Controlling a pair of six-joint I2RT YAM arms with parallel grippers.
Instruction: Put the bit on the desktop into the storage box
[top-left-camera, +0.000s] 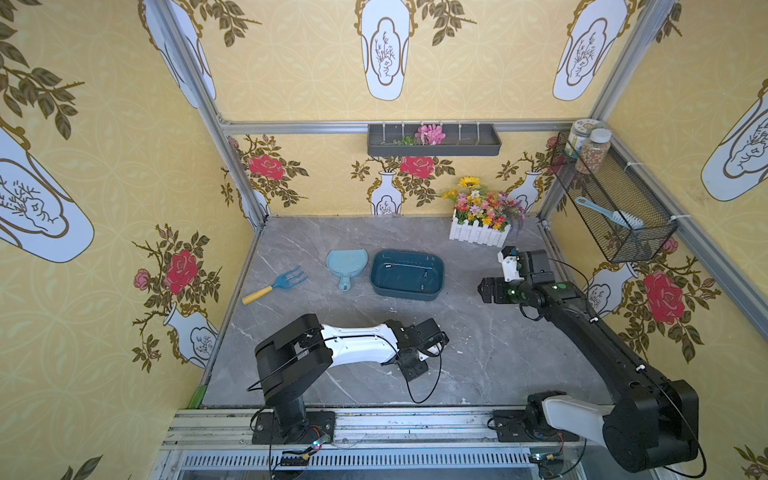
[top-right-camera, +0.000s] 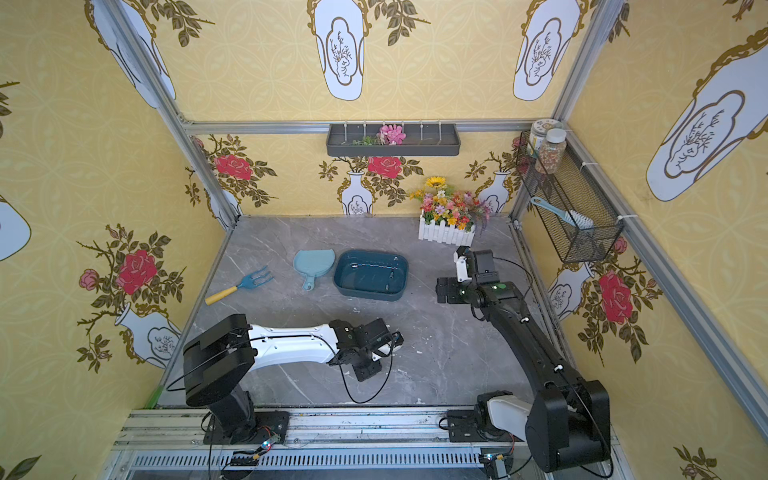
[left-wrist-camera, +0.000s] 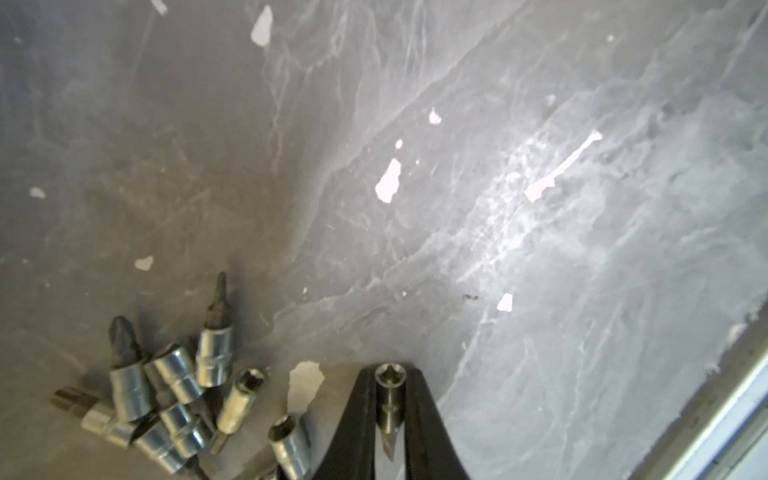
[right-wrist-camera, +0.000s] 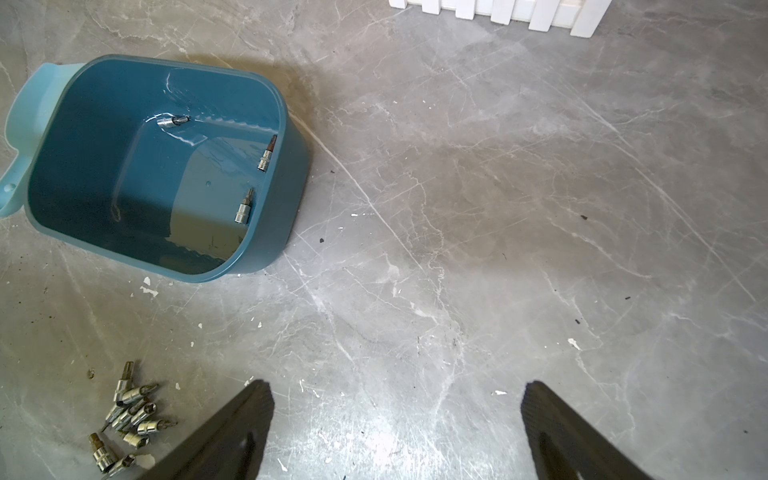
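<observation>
In the left wrist view, a single metal bit (left-wrist-camera: 389, 400) stands pinched between the narrow dark fingers of my left gripper, socket end up and tip down. A pile of several loose silver bits lies on the desktop just left of it; in the right wrist view the same pile of bits (right-wrist-camera: 132, 412) is at lower left. The dark blue storage box (top-left-camera: 406, 293) stands behind my left arm, and inside it are 3 bits (right-wrist-camera: 243, 205). My right gripper is open over bare desktop, right of the box.
A light blue dustpan (top-left-camera: 345, 264) touches or nearly touches the box's left side, with a fork (top-left-camera: 276, 285) farther left. A flower pot (top-left-camera: 478, 233) stands at the back right. The desktop right of the box is clear.
</observation>
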